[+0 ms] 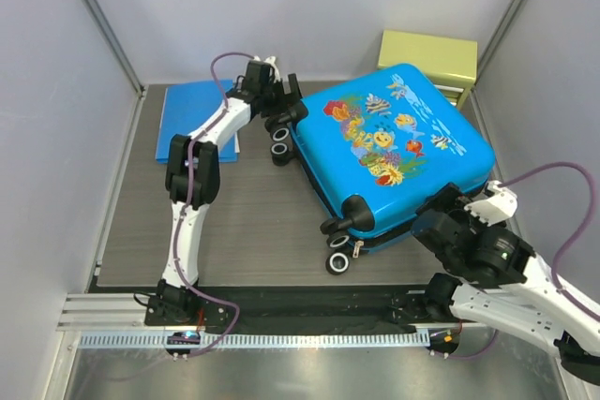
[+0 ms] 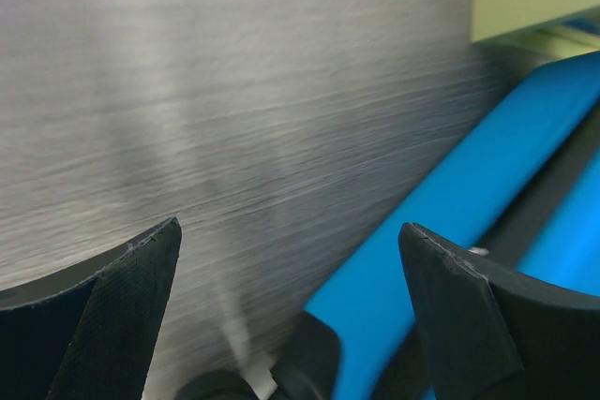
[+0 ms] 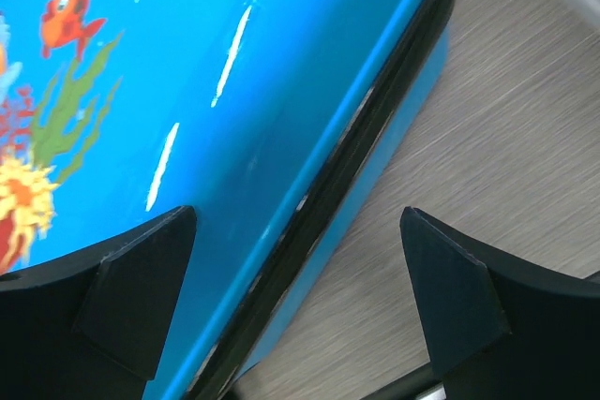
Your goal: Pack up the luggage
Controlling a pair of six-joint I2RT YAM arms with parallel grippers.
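A blue suitcase (image 1: pixel 384 156) with a fish print lies tilted on the grey floor (image 1: pixel 234 231), wheels toward the left and front. My left gripper (image 1: pixel 289 91) stands open just beyond its upper left corner; in the left wrist view bare floor and the suitcase's blue edge (image 2: pixel 441 203) lie below the fingers. My right gripper (image 1: pixel 448 196) is open over the front right edge; in the right wrist view the blue lid (image 3: pixel 187 91) and black seam show around its fingers.
A blue folder (image 1: pixel 187 117) lies at the back left, partly behind my left arm. A yellow stool (image 1: pixel 428 49) stands at the back right. Floor is clear at the middle left. White walls enclose the area.
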